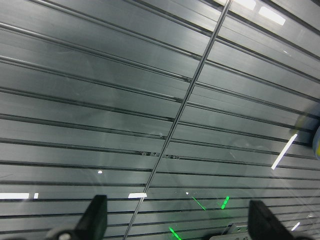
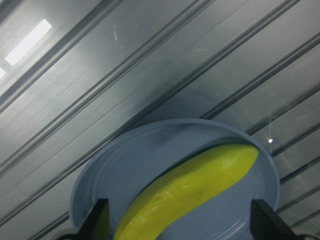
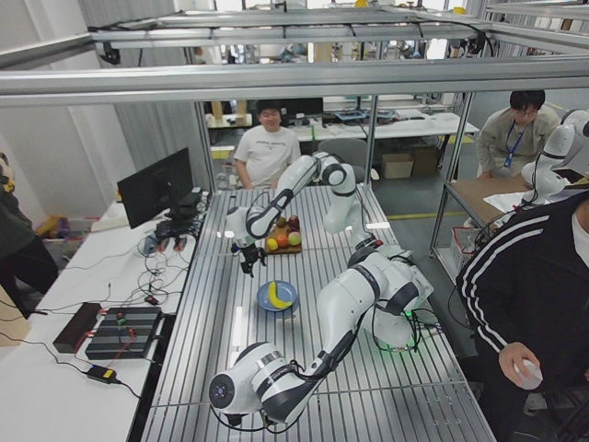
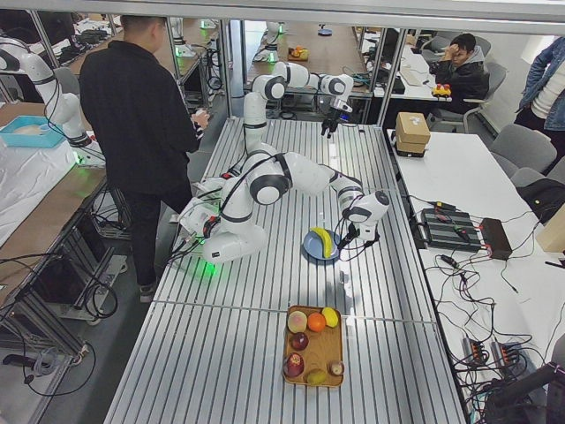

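A yellow banana [image 2: 187, 187] rests in a blue plate [image 2: 135, 150] in the middle of the slatted table, beneath my right gripper, which is open with nothing between its fingers; the banana also shows on the plate in the camera right view [image 4: 326, 241]. My left gripper is open over bare slats at the near end in the camera left view, the plate just at the edge of its wrist view. A wooden tray [image 4: 332, 352] of assorted fruit stands apart from the plate.
The slatted table [image 3: 212, 359] is otherwise largely clear. A white desk [image 4: 450, 177] with cables and boxes runs alongside. A man in black [image 3: 520, 304] stands at the table's edge by the arm bases.
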